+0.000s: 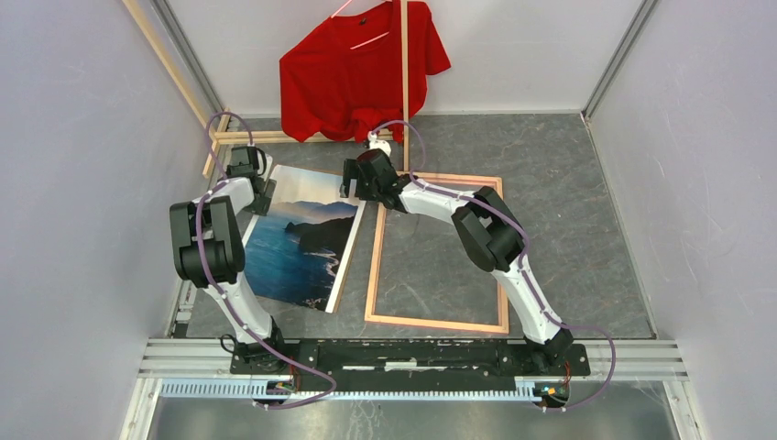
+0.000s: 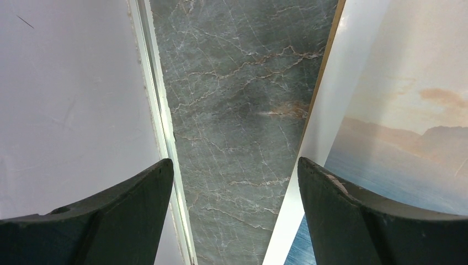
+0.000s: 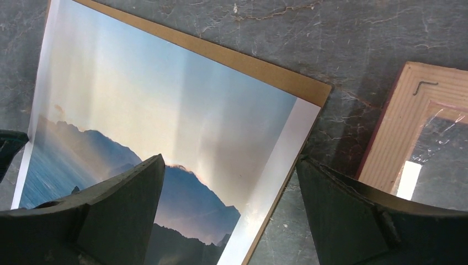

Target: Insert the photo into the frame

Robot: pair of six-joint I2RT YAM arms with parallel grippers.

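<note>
The photo (image 1: 302,243), a seascape with white side borders on a brown backing board (image 3: 265,72), lies slightly turned on the left of the floor. To its right is the empty wooden frame (image 1: 440,323), its inside showing bare floor or clear sheet. At the photo's upper left edge my left gripper is open; one finger (image 2: 331,204) overlaps the white border, the other the left wall and its rail edge. My right gripper stands open across the photo's right edge, one finger (image 3: 127,204) above the picture, the other above the gap beside the frame. Contact cannot be made out.
Behind the photo, a red shirt (image 1: 357,69) hangs on a wooden rack (image 1: 404,92). The left wall (image 2: 72,110) is close to my left gripper. Open floor (image 1: 568,238) lies right of the frame.
</note>
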